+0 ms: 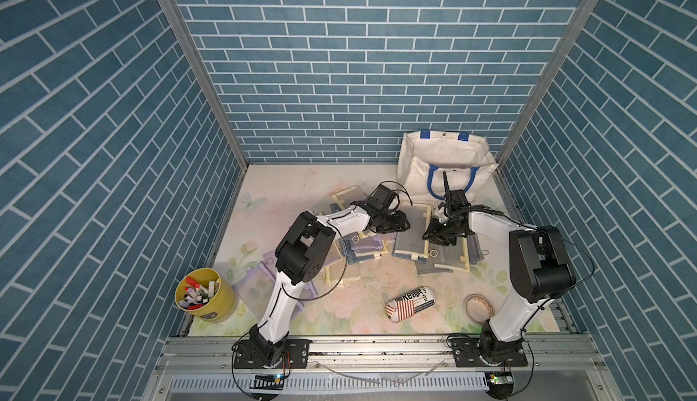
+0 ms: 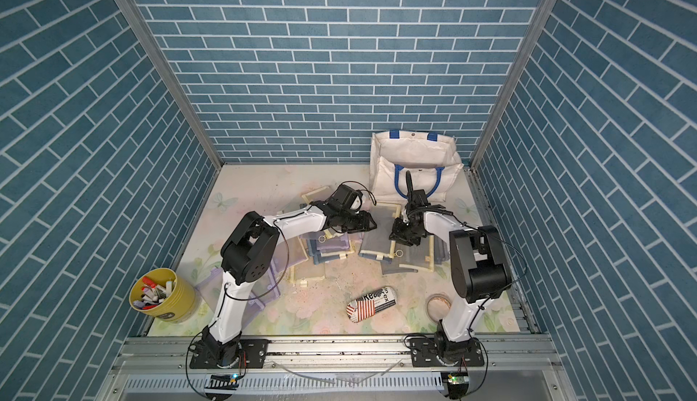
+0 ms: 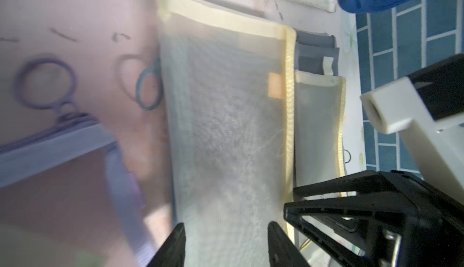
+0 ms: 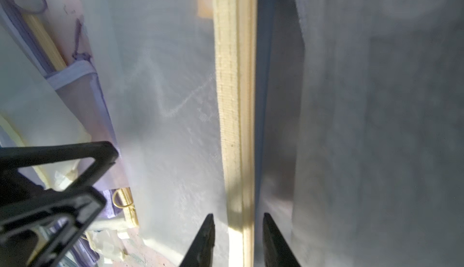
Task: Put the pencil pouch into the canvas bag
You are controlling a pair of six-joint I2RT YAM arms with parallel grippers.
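Note:
The grey mesh zip pouch with cream edging point(image 1: 411, 228) lies flat in the middle right of the table. Low over its left part, my left gripper stands partly open, mesh showing between its fingers. At the cream zip edge point(image 4: 232, 136) is my right gripper, also partly open; its fingers straddle the edge with gaps on either side. Behind stands the white canvas bag point(image 1: 446, 160) with blue handles, upright. A printed, striped pencil pouch point(image 1: 410, 303) lies near the front edge, apart from both grippers.
More mesh pouches point(image 1: 363, 245) overlap left of the middle; lilac ones point(image 1: 254, 292) lie farther left. A yellow bucket of markers point(image 1: 210, 306) stands front left, a tape roll point(image 1: 477, 308) front right. The back left is clear.

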